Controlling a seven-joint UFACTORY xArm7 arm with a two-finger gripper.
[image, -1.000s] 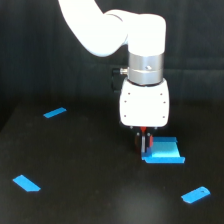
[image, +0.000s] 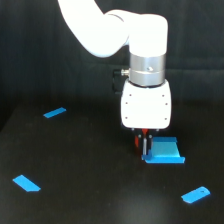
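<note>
The white arm reaches down from the top, its gripper (image: 143, 142) low over a blue square object (image: 166, 154) at the right of centre. Something red (image: 137, 137) shows between or behind the fingers; its shape is mostly hidden by them, and I cannot tell whether they are closed on it.
Blue tape strips lie on the black surface at the back left (image: 55, 112), front left (image: 26, 183) and front right (image: 195, 194). The left and front middle of the surface are clear.
The gripper has shifted very slightly; otherwise the scene looks the same.
</note>
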